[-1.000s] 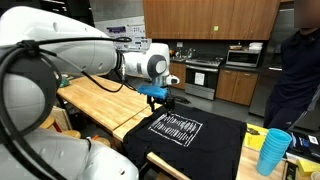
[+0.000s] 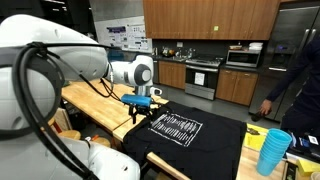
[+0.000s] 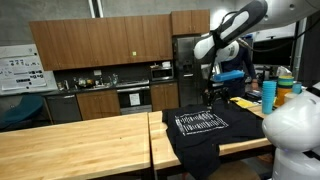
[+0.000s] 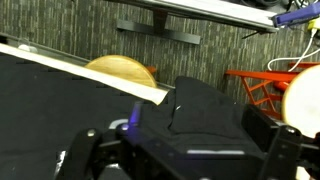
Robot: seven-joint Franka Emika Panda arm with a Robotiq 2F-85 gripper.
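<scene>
A black cloth, seemingly a garment with a white print, lies spread on the wooden table (image 3: 70, 147). In exterior view 1 the cloth (image 2: 210, 140) covers the near part of the tabletop. My gripper (image 2: 141, 114) is above its left side, pointing down and open. From the other side, exterior view 2 has the gripper (image 3: 217, 98) over the cloth (image 3: 228, 124), apart from it as far as I can tell. In the wrist view, dark cloth (image 4: 60, 110) passes under the gripper, and a flap hangs past the table edge. Nothing shows between the fingers.
Blue stacked cups (image 2: 272, 152) and a yellow item (image 2: 256, 136) stand to the right of the cloth. Round stool seats (image 4: 122, 68) lie below the table edge. A dark-clothed person (image 2: 297, 75) is at the right. The table's far left is clear.
My gripper has shifted left and slightly lower in exterior view 1, toward the cloth's left side. The person at the right has moved further right. The cloth looks unchanged.
</scene>
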